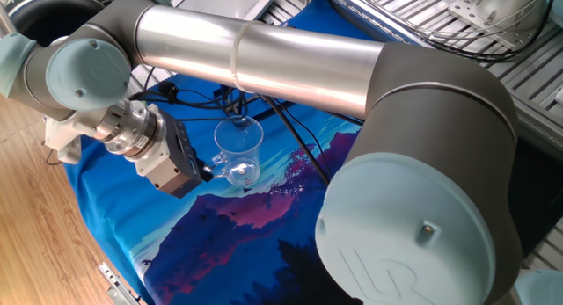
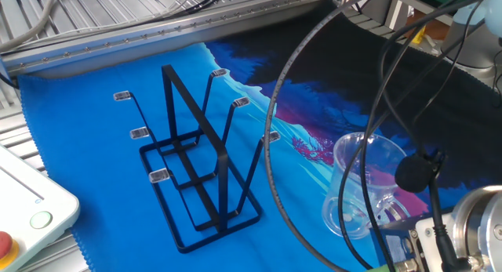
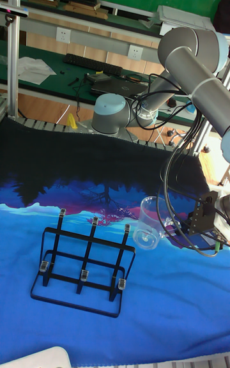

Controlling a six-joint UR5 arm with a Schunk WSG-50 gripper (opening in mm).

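A clear cup with a side handle (image 1: 239,145) is beside my gripper (image 1: 209,171) in exterior view 1. The dark fingertips meet the handle, and the gripper appears shut on it. Exterior view 2 has the cup (image 2: 339,213) at the right, partly behind cables, its mouth up and slightly tilted. The fingers are mostly hidden there. A black wire rack (image 2: 223,186) with several clear-capped prongs stands to the left of the cup. In exterior view 3 the cup (image 3: 144,222) is right of and beyond the rack (image 3: 118,266). Whether its base touches the cloth is hard to tell.
A blue cloth with a mountain print (image 2: 86,178) covers the table. Loose cables (image 2: 274,178) loop between the rack and the cup. At the lower left lies a white controller with a red button (image 2: 6,244). Cloth left of the rack is clear.
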